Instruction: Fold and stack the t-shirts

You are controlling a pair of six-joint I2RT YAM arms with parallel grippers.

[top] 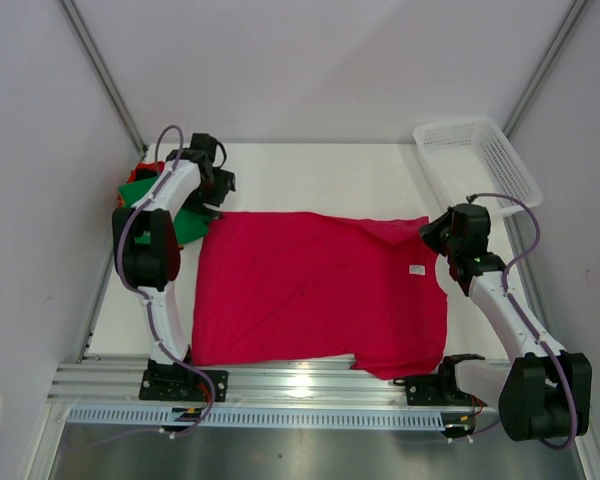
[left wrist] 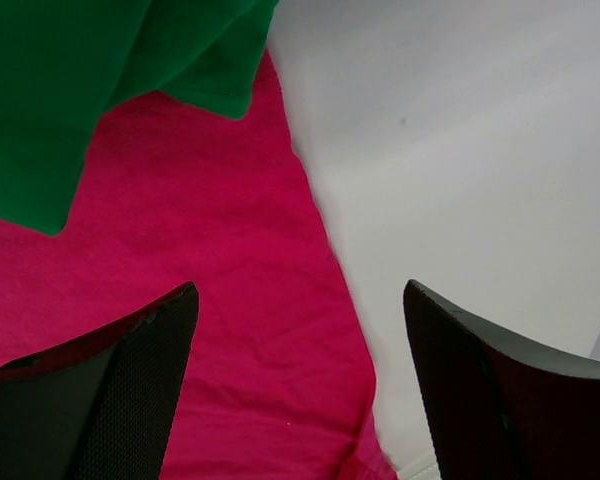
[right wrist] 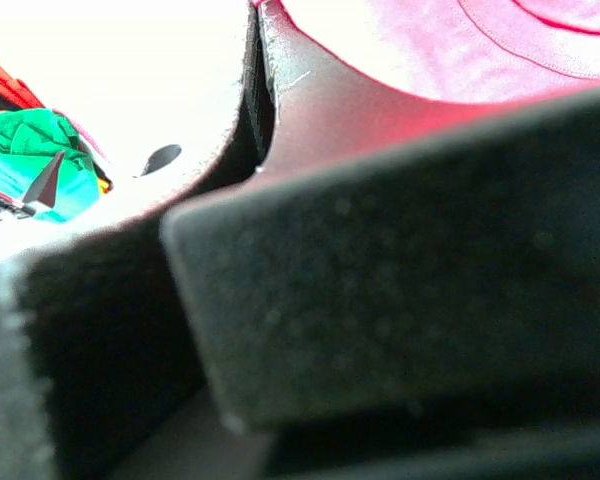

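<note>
A red t-shirt (top: 310, 290) lies spread across the middle of the table, creased and with a fold near its far right corner. My left gripper (top: 224, 196) is over the shirt's far left corner, beside the green shirt (top: 145, 192). In the left wrist view its fingers (left wrist: 145, 375) stand apart above red cloth (left wrist: 230, 240), with nothing between them; green cloth (left wrist: 40, 120) shows at upper left. My right gripper (top: 428, 230) is shut at the red shirt's far right corner. Its dark fingers (right wrist: 410, 250) fill the right wrist view, so whether cloth is pinched there cannot be made out.
Beneath the green shirt, a pile with red cloth (top: 138, 174) sits at the table's left edge, partly behind my left arm. An empty white basket (top: 480, 160) stands at the back right. Bare white table (top: 320, 178) stretches along the back.
</note>
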